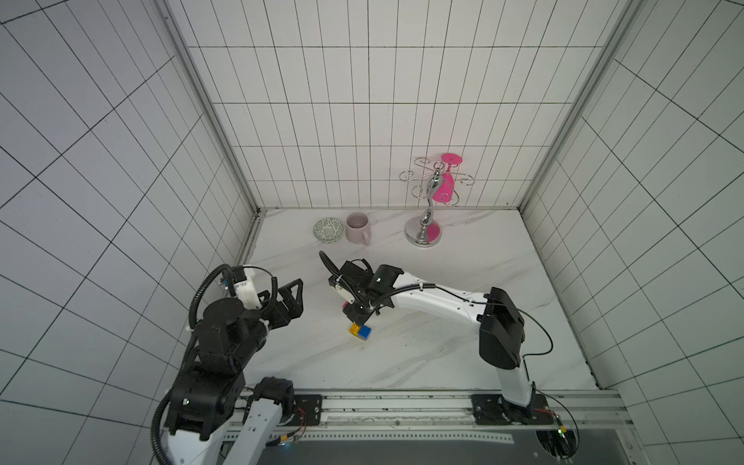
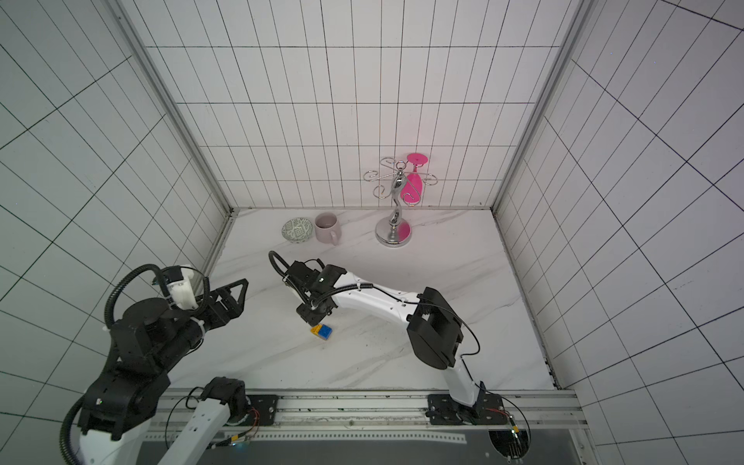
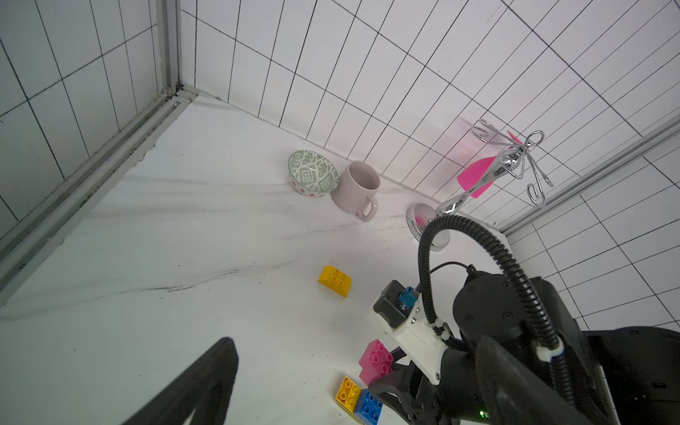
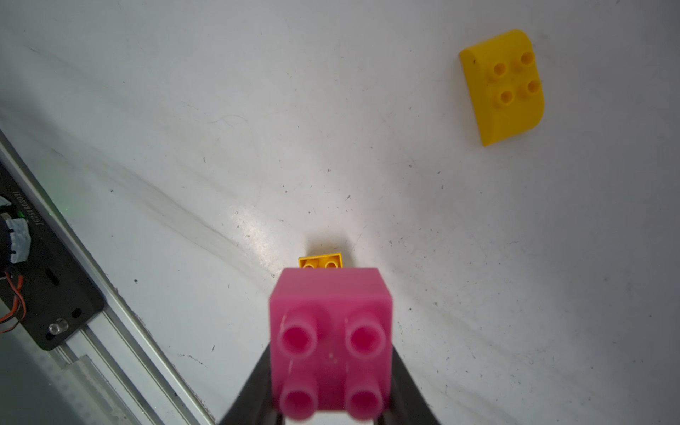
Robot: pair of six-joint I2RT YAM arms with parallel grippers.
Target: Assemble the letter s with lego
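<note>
A pink brick (image 4: 330, 301), studs showing, is clamped in my right gripper and hangs above the table. Below and in front of it lies a joined yellow and blue piece; the right wrist view shows only its yellow end (image 4: 322, 260), the rest being hidden behind the pink brick. A loose yellow curved brick rests farther back, apart from the others; the left wrist view shows it too (image 3: 335, 280). Off to the left, my left gripper (image 1: 297, 297) stays raised with its fingers open and nothing between its fingers.
At the back stand a patterned bowl (image 1: 328, 229), a pink mug (image 1: 357, 228) and a metal rack (image 1: 424, 232) with a pink glass (image 1: 444, 188) hanging from it. The table's right side and front are clear.
</note>
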